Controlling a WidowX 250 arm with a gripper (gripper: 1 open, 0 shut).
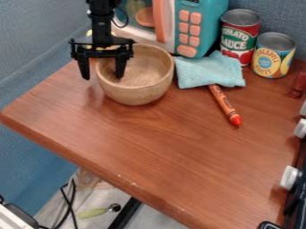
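My black gripper (102, 58) is over the left part of a wooden bowl (145, 82), its left finger outside the bowl and its right finger at or within the rim. Whether the fingers grip anything is hard to tell. A small yellow item is partly hidden behind the gripper.
A folded light blue cloth (209, 70) lies right of the bowl, with an orange crayon (226, 106) beside it. A teal toy microwave (191, 27), tomato can (239, 36), second can (273, 55) and small red bottle (298, 87) stand behind. The front wooden surface (156, 152) is clear.
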